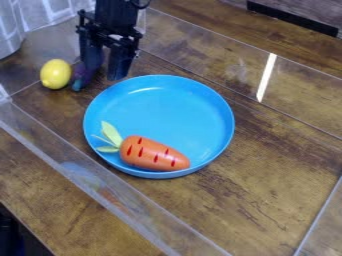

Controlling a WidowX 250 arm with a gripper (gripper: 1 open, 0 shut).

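Observation:
At the upper left, the black gripper (104, 55) hangs over a dark purple object with a teal end (83, 75), partly hidden by its fingers; whether it grips that object is unclear. Left of this sits a yellow lemon-like item (56, 73). A blue plate (174, 110) lies in the middle, with an orange toy carrot (152, 153) with pale leaves on its lower left part.
A white patterned cloth hangs at the top left edge. The wooden table (261, 160) is clear to the right of the plate. A transparent strip runs along the lower left.

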